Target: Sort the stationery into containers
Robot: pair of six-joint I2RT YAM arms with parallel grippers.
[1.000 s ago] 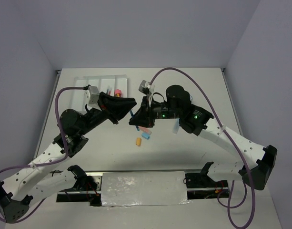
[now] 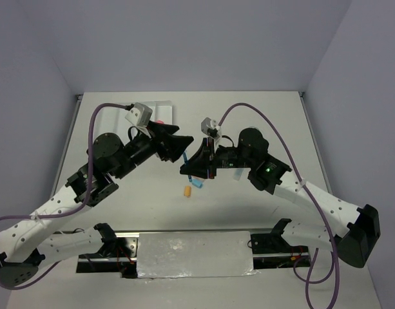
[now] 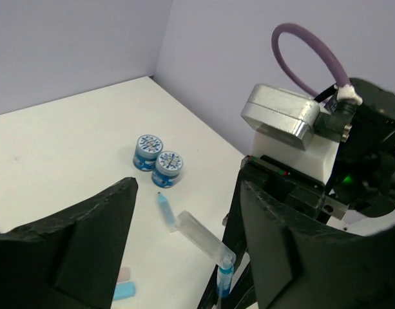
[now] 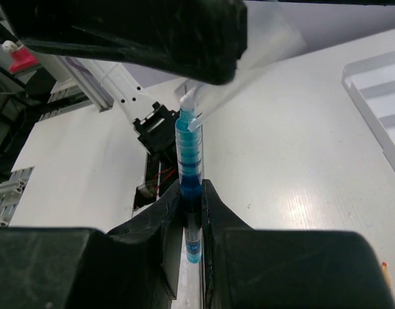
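My right gripper is shut on the blue pen [image 4: 188,151], which stands near upright in its fingers. The pen's clear cap [image 3: 200,233] is tilted sharply off the pen's top end in the left wrist view; in the right wrist view the cap [image 4: 265,55] is blurred, partly behind a dark left finger [image 4: 145,38]. Whether cap and pen still touch, I cannot tell. Spread wide, my left gripper is open and grips nothing. From above, the left gripper [image 2: 183,136] is just behind the right one, and the arms hide most of the pen.
A white divided tray [image 2: 165,106] stands at the back left, partly under the left arm. Two blue jars [image 3: 158,158] and a blue-tipped pen [image 3: 165,211] are on the right side of the table. An orange piece [image 2: 187,191] and a blue piece [image 2: 196,183] lie near the middle.
The left gripper has turned. Its fingers have let go of the clear cap, dropping it at the blue pen's top end. The cap has gone from in line with the pen to steeply tilted. The right gripper keeps the pen.
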